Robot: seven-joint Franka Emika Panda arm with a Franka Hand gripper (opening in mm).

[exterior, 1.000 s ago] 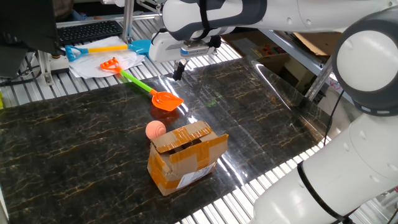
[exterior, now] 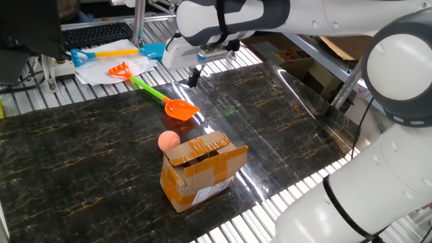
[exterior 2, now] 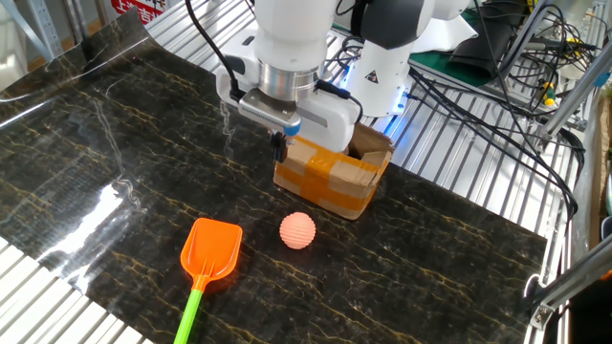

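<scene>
Above the dark marbled board hangs my gripper (exterior: pixel 194 76) (exterior 2: pixel 279 147), its dark fingertips pointing down. Nothing shows held below them, but whether the fingers are apart is too small to tell. A pink ridged ball (exterior: pixel 169 140) (exterior 2: pixel 297 230) lies on the board beside a cardboard box (exterior: pixel 196 177) (exterior 2: pixel 330 182) with orange tape and its top flaps partly raised. An orange shovel with a green shaft (exterior: pixel 181 109) (exterior 2: pixel 211 250) lies apart from the ball. The gripper is clear of all three; in the second exterior view it overlaps the box's near left corner.
A blue shovel with a yellow shaft (exterior: pixel 118 53) lies on paper at the back, near a black keyboard (exterior: pixel 98 34). Bare board (exterior: pixel 74 175) (exterior 2: pixel 411 277) stretches around the ball and box. Cables (exterior 2: pixel 507 143) lie beyond the board.
</scene>
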